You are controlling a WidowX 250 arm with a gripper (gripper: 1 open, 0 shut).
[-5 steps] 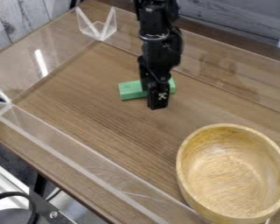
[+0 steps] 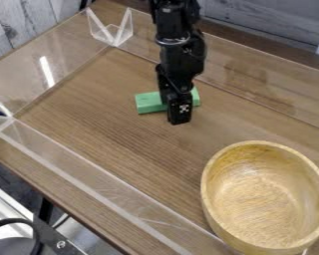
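The black gripper (image 2: 174,103) points down from the top of the camera view, directly over a green block (image 2: 149,103) lying on the wooden table (image 2: 96,149). Its fingers reach down around the middle and right part of the block and hide some of it. Whether they touch or hold it is unclear.
A large pale round bowl (image 2: 262,194) sits at the lower right. Clear plastic sheeting lines the left edge, and a clear angular piece (image 2: 112,30) is at the upper left. Black cables lie at the bottom left. The middle of the table is otherwise clear.
The gripper has shifted very slightly at the block, its fingers looking a little different. The block appears in the same place.
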